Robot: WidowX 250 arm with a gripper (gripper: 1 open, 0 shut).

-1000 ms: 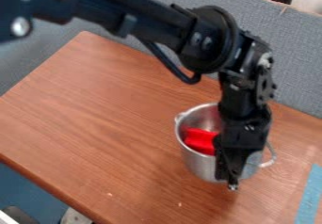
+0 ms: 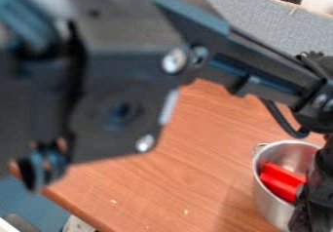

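Note:
A steel pot [image 2: 271, 156] with a side handle sits on the wooden table at the right, partly cut off by the frame edge. A red object [image 2: 281, 180] lies inside it. My dark arm fills the upper left and middle of the view, close to the camera. The gripper end is at the right edge by the pot, mostly out of frame, so its fingers cannot be seen clearly.
The wooden tabletop [image 2: 169, 187] is clear left of the pot. A grey padded surface [image 2: 260, 17] runs along the back. The table's edge shows at the lower left.
My arm and gripper have swung right and closer to the camera. The pot, with the red object in it, has moved right along with the gripper.

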